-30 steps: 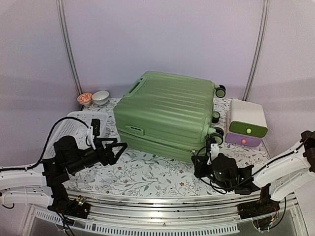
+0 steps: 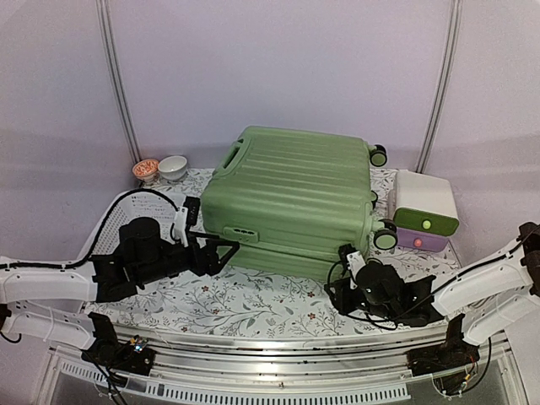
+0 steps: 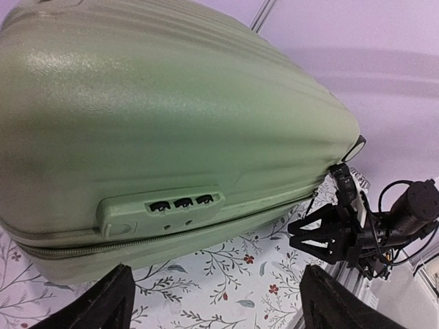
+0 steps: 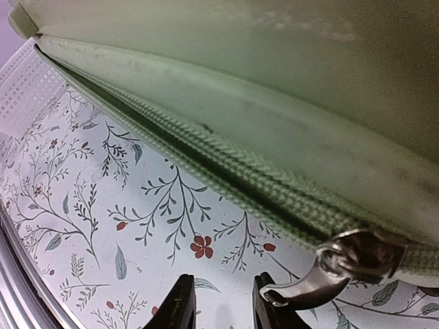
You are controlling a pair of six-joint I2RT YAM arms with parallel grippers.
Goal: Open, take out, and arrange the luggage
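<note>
The green suitcase [image 2: 291, 190] lies flat on the floral mat, closed, its zipper seam facing the front. A latch panel [image 3: 161, 209] shows on its front side. My left gripper [image 2: 226, 253] stands open just in front of that panel, nothing between its fingers. At the seam's right part, a metal zipper pull [image 4: 360, 257] hangs with its tab reaching over the right-hand finger of my right gripper. That gripper is partly open, and the gap between its fingers looks empty. In the top view my right gripper hides the pull.
A white basket [image 2: 126, 211] lies at left, partly behind the left arm. Two bowls, one orange-patterned [image 2: 145, 169] and one white [image 2: 173, 167], sit at back left. A drawer box [image 2: 426, 202] stands right of the suitcase wheels. Mat in front is clear.
The suitcase has turned slightly and shifted a little rightward. My left gripper moved right, close to its front.
</note>
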